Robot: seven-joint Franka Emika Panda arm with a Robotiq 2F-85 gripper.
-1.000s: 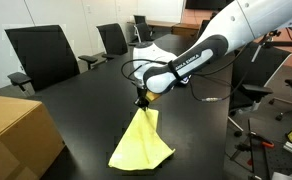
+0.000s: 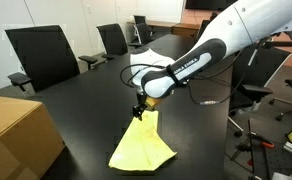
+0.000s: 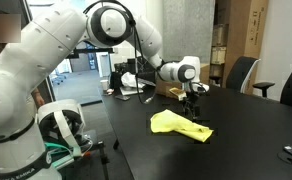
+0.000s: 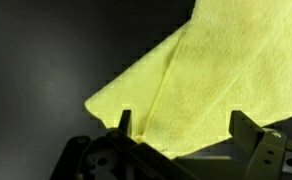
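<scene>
A yellow cloth (image 2: pixel 141 145) lies spread on the dark table, its upper end narrow in exterior view 1. In exterior view 2 the cloth (image 3: pixel 181 124) looks flat with slight folds. My gripper (image 2: pixel 143 106) is just above the cloth's far end. From the wrist, the open gripper shows its two fingers wide apart, with the cloth (image 4: pixel 201 80) below and between them. Nothing is held. A corner of the cloth points left in the wrist view, and its lower edge passes between the fingertips.
A cardboard box (image 2: pixel 24 138) stands at the left of the table in exterior view 1. Several black chairs line the far side. The dark table (image 2: pixel 81 110) is bare around the cloth.
A second ago the cloth's far end was drawn up to my gripper; now it lies lower, apart from it. Over the last second the gripper has come down toward the table.
</scene>
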